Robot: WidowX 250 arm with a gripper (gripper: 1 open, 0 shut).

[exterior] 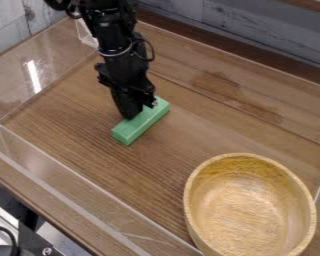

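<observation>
A green rectangular block (141, 124) lies flat on the wooden table, angled towards the upper right. The black robot arm reaches down from the top left, and its gripper (131, 102) is low at the upper end of the block, just above or against it. The fingers are dark and small in this view; they look close together, with nothing clearly visible between them. Whether they touch the block cannot be told.
A large tan oval bowl (250, 205) stands at the front right. The wooden table (230, 110) is clear at the right and front left. White walls border the back and left, and a black cable lies at the bottom left corner.
</observation>
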